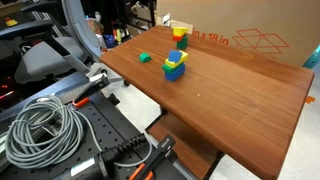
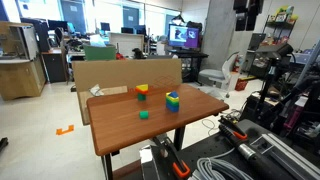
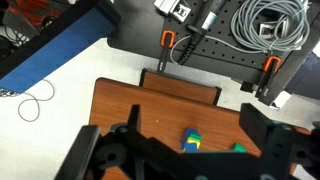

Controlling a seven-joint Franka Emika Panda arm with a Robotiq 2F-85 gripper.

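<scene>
A stack of blue and yellow blocks [image 1: 175, 68] stands near the table's edge, also seen in exterior view 2 as a blue, yellow and green stack [image 2: 173, 102]. Farther back is another stack, yellow, red and green [image 1: 180, 37]. A single green block [image 1: 144, 57] lies flat by itself. From above, the wrist view catches the blue and yellow stack [image 3: 192, 138] and a green block [image 3: 238, 148] near the bottom. My gripper is open and high above the table, its dark fingers wide apart with nothing between them.
The brown tabletop [image 1: 230, 90] is mostly bare away from the blocks. A cardboard panel [image 2: 125, 74] stands along one side. Beside the table, a dark frame carries a coiled grey cable [image 1: 45, 135] and orange-handled clamps [image 3: 167, 40].
</scene>
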